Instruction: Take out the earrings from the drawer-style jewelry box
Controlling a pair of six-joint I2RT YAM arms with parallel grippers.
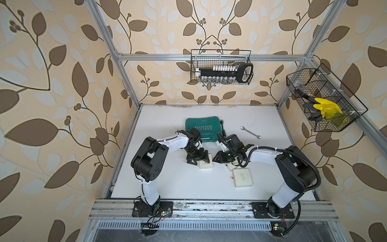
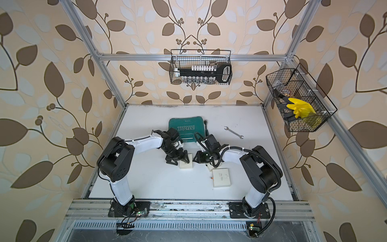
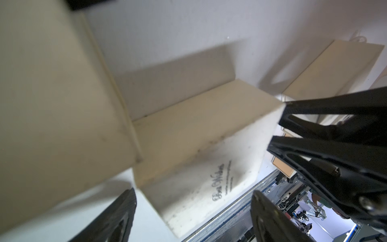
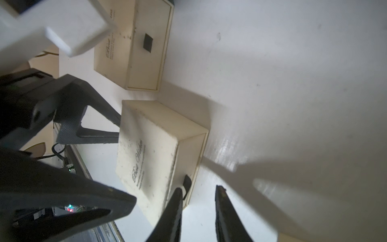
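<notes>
In the right wrist view a small cream box (image 4: 155, 147) lettered "Best Wishes" has a black pull tab (image 4: 187, 184) on the face turned towards my right gripper. That gripper stands slightly open, one finger (image 4: 176, 201) overlapping the tab's lower part in view, nothing seen between the tips. My left gripper stands open at the same box (image 3: 221, 173); one fingertip (image 4: 128, 201) overlaps the lid. Whether it touches is unclear. A second tabbed box (image 4: 147, 44) sits behind, its drawer face flush. No earrings show.
Another small box (image 1: 232, 166) is partly under the right gripper. A larger cream box (image 1: 242, 177) stands in front of it. The green case (image 1: 204, 127) lies behind, the wrench (image 1: 250, 132) at back right. The table's front left is bare.
</notes>
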